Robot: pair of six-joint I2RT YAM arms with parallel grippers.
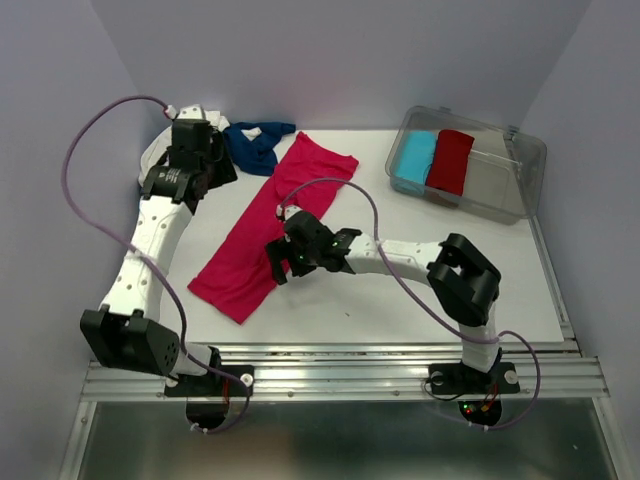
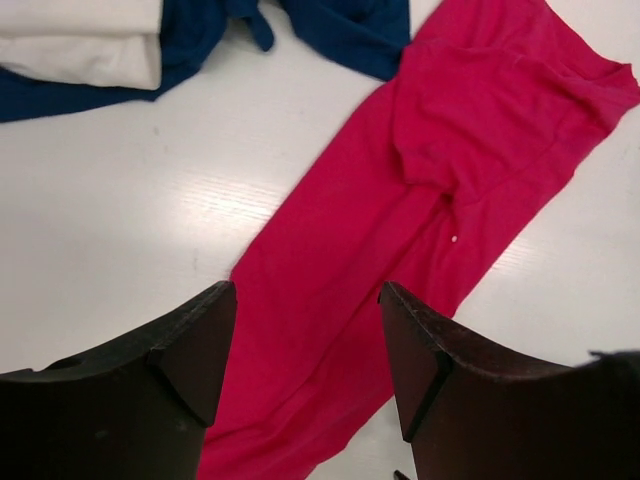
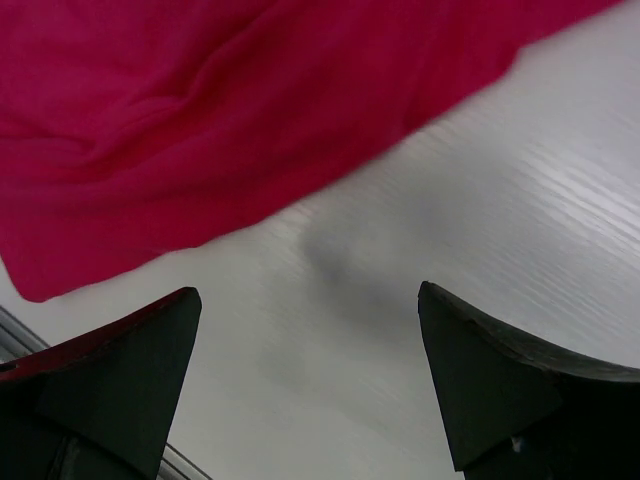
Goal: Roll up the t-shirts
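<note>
The red t-shirt (image 1: 250,250) lies spread diagonally across the table (image 1: 410,300), wrinkled, with a bunched patch near its upper end in the left wrist view (image 2: 470,120). My left gripper (image 1: 215,160) is open, raised at the left over the table, left of the shirt's upper part; both fingers show over the cloth in the left wrist view. My right gripper (image 1: 280,258) stands open at the shirt's lower right edge; in the right wrist view the red cloth (image 3: 200,130) lies beyond its fingers, with nothing held.
A clear bin (image 1: 500,190) at the back right holds folded cyan (image 1: 412,155) and dark red (image 1: 450,160) shirts. Navy (image 1: 255,150) and white cloths lie at the back left. The table's right front is clear.
</note>
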